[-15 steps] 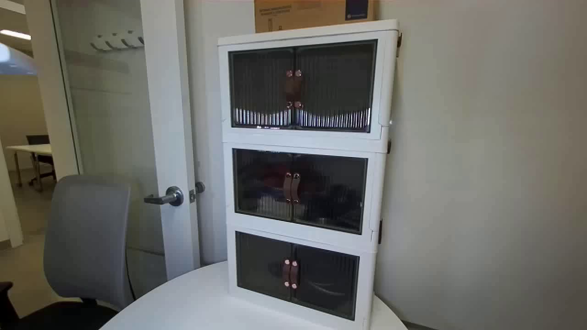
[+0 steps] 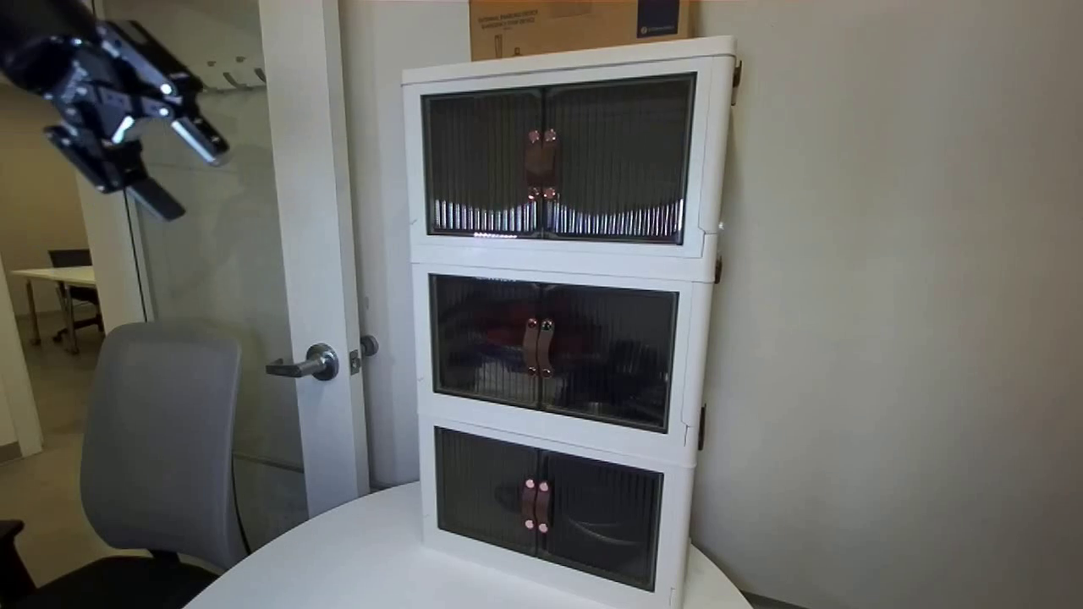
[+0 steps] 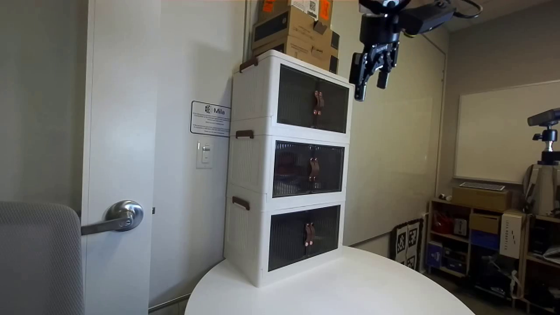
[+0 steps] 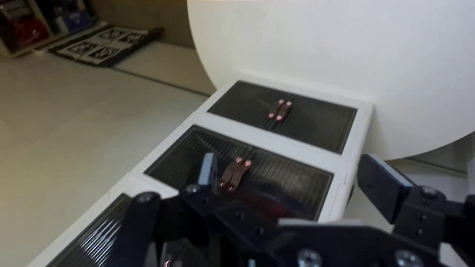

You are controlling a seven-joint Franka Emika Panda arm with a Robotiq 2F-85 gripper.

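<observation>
A white cabinet of three stacked units [image 2: 568, 259] stands on a round white table, each unit with two dark ribbed doors, all closed. Paired brown handles sit at the middle of each front: the top handles [image 2: 542, 164], the middle handles [image 2: 539, 347] and the bottom handles [image 2: 536, 506]. My gripper [image 2: 191, 183] hangs in the air at upper left, clear of the cabinet. It is open, with nothing between its fingers. In exterior view 2 the gripper [image 3: 371, 93] points downward by the top unit. The wrist view looks down over the doors, with the middle handles [image 4: 235, 174] beside one finger.
Cardboard boxes [image 3: 299, 31] are piled on top of the cabinet. A door with a lever handle [image 2: 305, 362] and a grey chair [image 2: 162, 436] stand to the left. Bare table [image 3: 336, 286] lies in front of the cabinet; a wall [image 2: 893, 304] is at its right.
The gripper has come into exterior view 1 at the upper left, where it was out of sight one second ago. The cabinet and its doors look the same.
</observation>
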